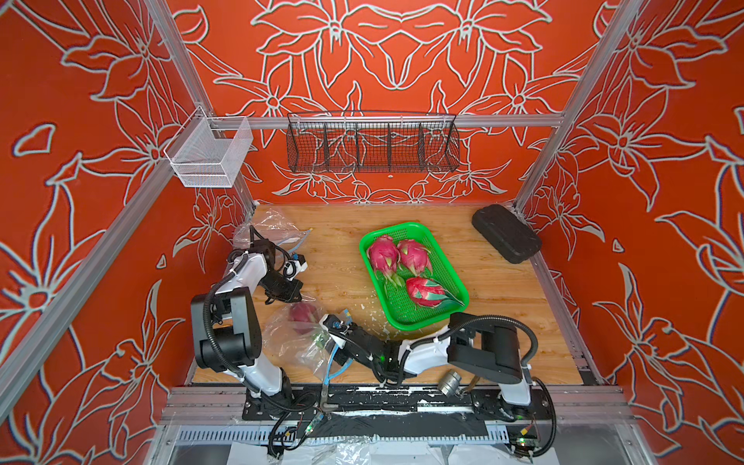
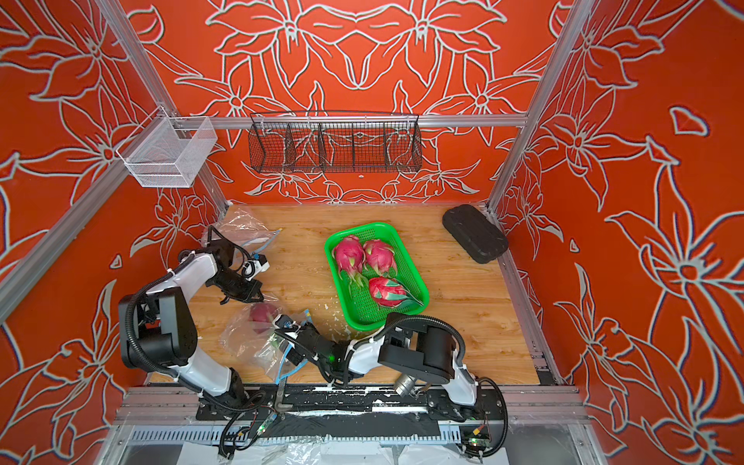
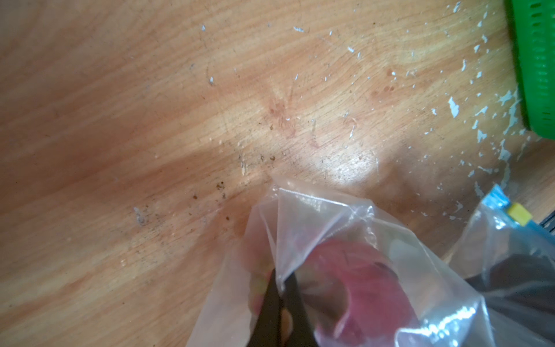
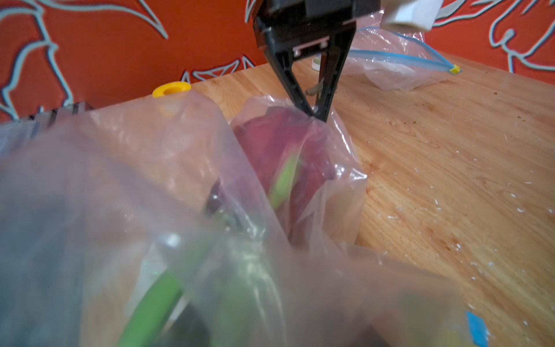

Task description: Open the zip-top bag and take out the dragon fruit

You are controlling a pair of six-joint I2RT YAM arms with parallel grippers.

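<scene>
A dragon fruit (image 1: 303, 312) lies inside the clear zip top bag (image 1: 288, 345) at the front left of the table. In the left wrist view, my left gripper is shut at a gathered fold of the bag's film, beside the pink fruit (image 3: 370, 289). Its tips meet the film over the fruit (image 4: 277, 133) in the right wrist view. My right gripper (image 1: 338, 356) stands open at the bag's mouth end, by the blue zip strip (image 1: 328, 367). Film covers much of the right wrist view, with green leaf tips (image 4: 156, 306) behind it; the right fingers are blurred there.
A green basket (image 1: 457, 280) with 3 dragon fruits stands right of the bag. Another clear bag (image 1: 275, 224) lies at the back left. A black case (image 1: 507, 232) sits at the back right. Bare wood (image 1: 333, 240) lies left of the basket.
</scene>
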